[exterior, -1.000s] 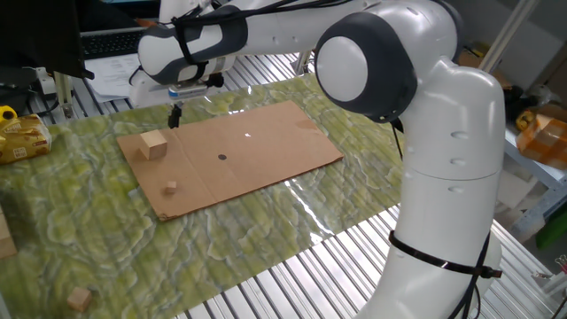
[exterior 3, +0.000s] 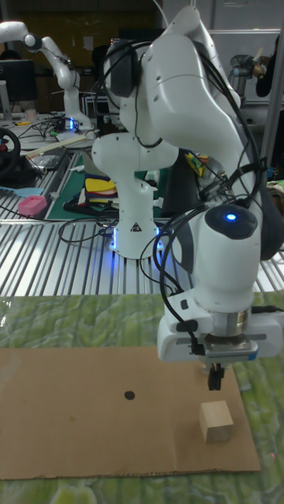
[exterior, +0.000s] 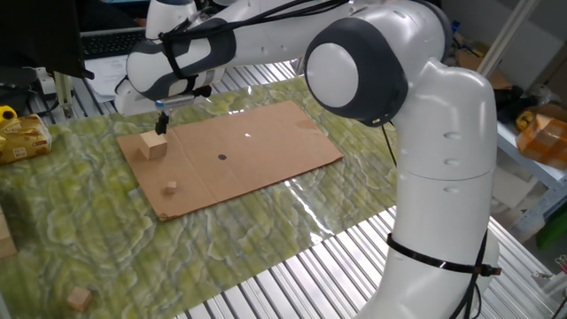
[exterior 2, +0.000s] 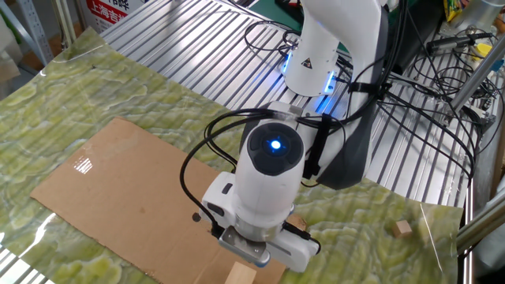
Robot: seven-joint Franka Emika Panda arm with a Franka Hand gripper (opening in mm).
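Observation:
My gripper (exterior: 162,124) points down near the larger wooden block (exterior: 153,146), which lies on the cardboard sheet (exterior: 266,146). Its two dark fingers (exterior 3: 216,378) are together at the middle of the hand, with nothing visible between them. From the front, the fingertips appear above and slightly behind the block (exterior 3: 216,423), seemingly apart from it. A small wooden cube (exterior: 171,187) also rests on the cardboard. In the second exterior view, the hand hides the fingers and only part of the larger block (exterior 2: 241,274) shows.
Another wooden cube (exterior: 80,299) lies on the green marbled mat (exterior: 80,204), off the cardboard. A dark round spot (exterior: 221,157) marks the sheet. Wooden pieces (exterior: 5,235) and a yellow package (exterior: 25,139) sit at the left edge. Most of the cardboard is clear.
In the first exterior view, my gripper has moved a little leftward, closer over the larger block. The block and both cubes have stayed in place.

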